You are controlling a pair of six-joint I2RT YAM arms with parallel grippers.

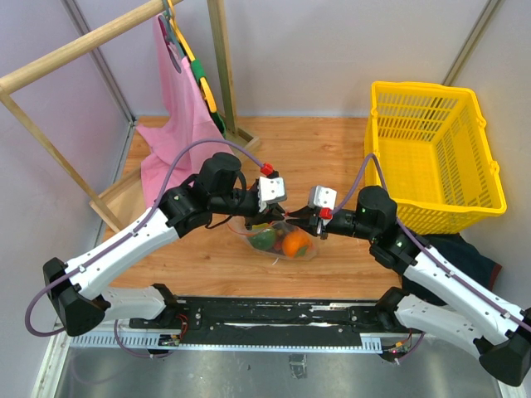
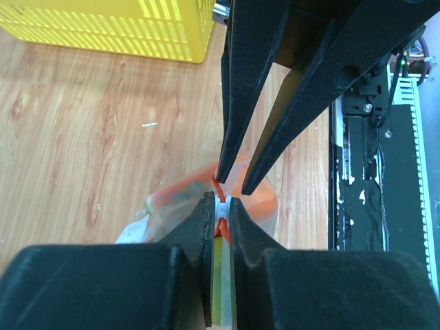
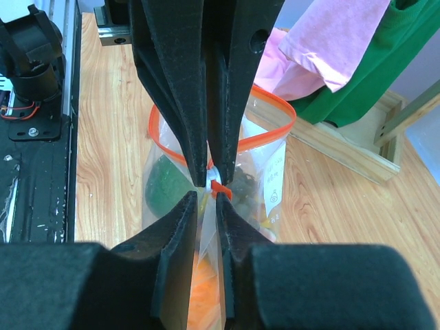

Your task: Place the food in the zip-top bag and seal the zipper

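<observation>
A clear zip bag with an orange zipper (image 3: 265,140) rests on the table, its mouth standing open in the right wrist view. Inside are an orange food piece (image 1: 295,243) and a green one (image 1: 263,240). My left gripper is shut on the pale zipper slider (image 2: 222,208). Just across from it, my right gripper is slightly open, fingertips apart around the orange zipper end (image 3: 220,189). In the left wrist view, the right fingers (image 2: 234,130) show a gap. Both grippers hide part of the bag from above.
At the right stands an empty yellow basket (image 1: 427,217). A wooden rack (image 1: 83,48) with pink cloth (image 1: 178,108) is at the left back. Dark cloth (image 1: 456,269) lies below the basket. Bare table (image 1: 307,157) shows behind the bag.
</observation>
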